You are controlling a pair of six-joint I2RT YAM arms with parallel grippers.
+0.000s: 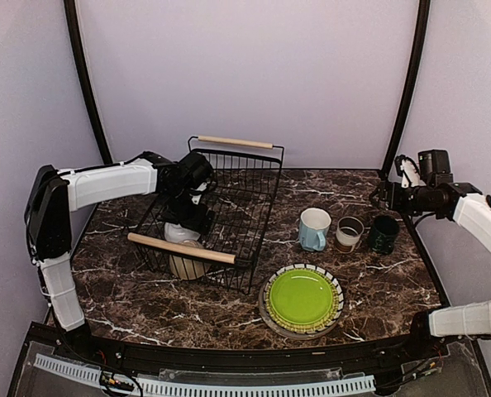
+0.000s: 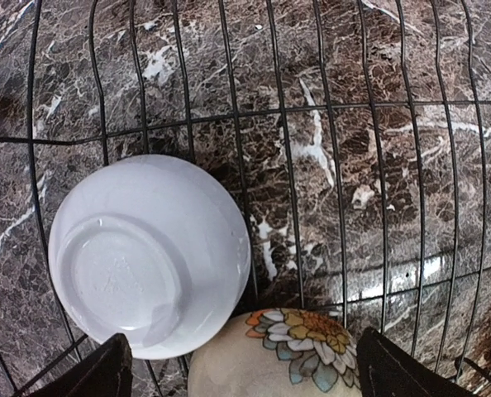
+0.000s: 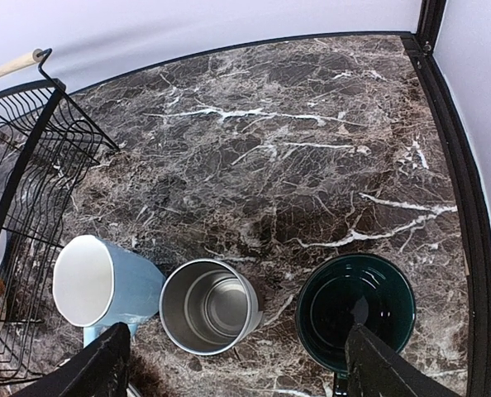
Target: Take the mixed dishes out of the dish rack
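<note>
In the left wrist view a white bowl point(image 2: 150, 248) lies upside down on the wires of the dish rack point(image 2: 283, 110). A cream bowl with a flower pattern point(image 2: 270, 351) sits against it, nearer the rack's front. My left gripper is open above the two bowls, its fingers point(image 2: 101, 372) wide apart with nothing held. From the top, the left gripper point(image 1: 197, 217) hangs inside the rack, partly covering the white bowl point(image 1: 179, 232). Over at the right side, my right gripper stands above the counter, its fingers apart and empty.
A light blue mug point(image 1: 313, 228), a metal cup point(image 1: 349, 234) and a dark green mug point(image 1: 383, 235) stand in a row right of the rack. Stacked plates, green on top point(image 1: 302, 298), lie in front. The back right counter is clear.
</note>
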